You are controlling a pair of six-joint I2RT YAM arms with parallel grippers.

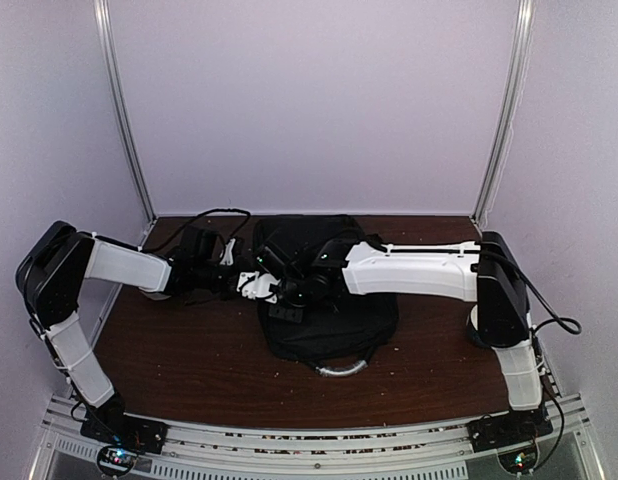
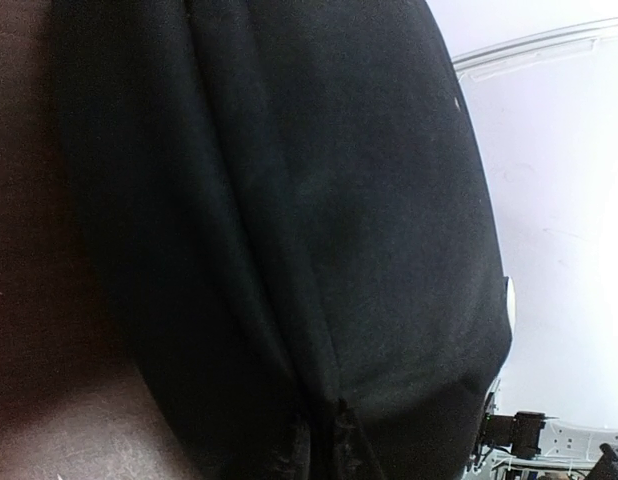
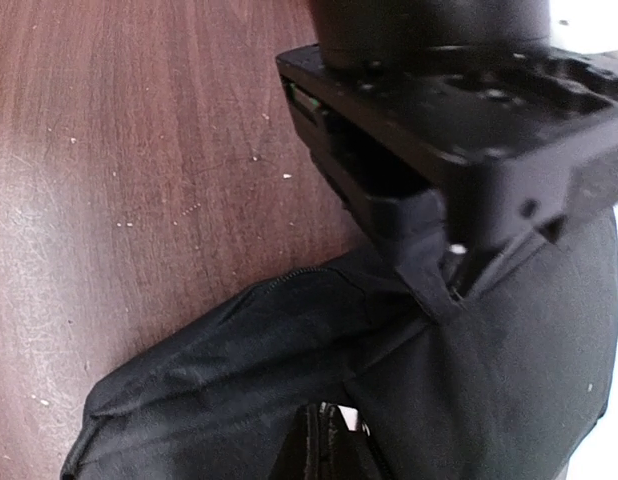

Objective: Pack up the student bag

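Note:
A black bag [image 1: 334,335] lies on the table with its grey-wrapped handle [image 1: 342,370] toward the front. My left gripper is shut at the bag's left side; folds of black cloth converge at its fingertips, and the right wrist view shows the same fingers [image 3: 429,285] pinching the fabric. Close by, my right gripper is shut low over the bag's edge seam. A small pale tab [image 3: 349,418] shows right beside its fingertips; whether anything thin lies between them is unclear. The bag's opening is largely covered by the right arm in the top view.
A dark round container [image 1: 475,325] stands at the table's right side, partly hidden by the right arm. Bare brown table [image 1: 179,370] lies left of the bag and in front of it. The two grippers are very close together.

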